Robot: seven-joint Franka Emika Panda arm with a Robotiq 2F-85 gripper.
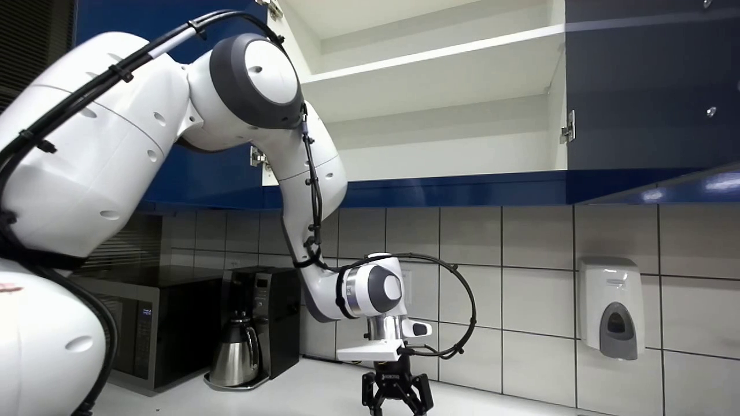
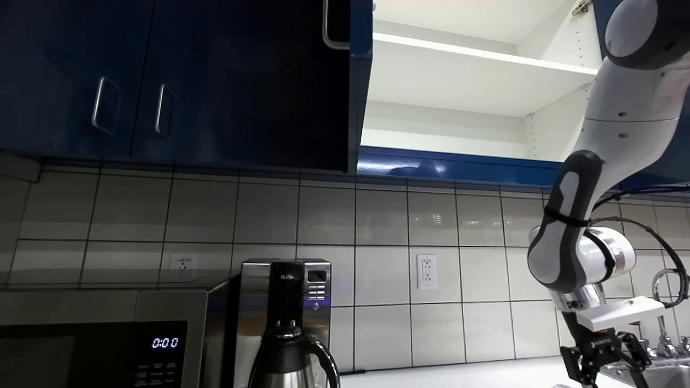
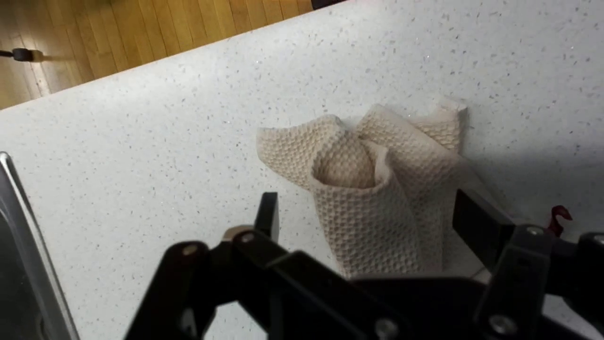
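A crumpled beige waffle-weave cloth [image 3: 368,221] lies on the speckled white counter [image 3: 170,153] in the wrist view. My gripper is open above it, one finger to each side of the cloth's bunched middle, and nothing is gripped. The lower part of the cloth is hidden behind the gripper body. In exterior view 1 the gripper [image 1: 396,409] points down over the counter, its fingertips near the bottom edge of the picture. Exterior view 2 shows the gripper [image 2: 611,381] at the lower right; the cloth is not visible in either exterior view.
A small red object [image 3: 557,220] lies right of the cloth. The sink [image 3: 34,249] edges the wrist view's left side. A coffee maker [image 1: 281,312] and microwave [image 1: 184,333] stand at left on the counter. Above, an open cabinet [image 1: 444,76] has empty shelves.
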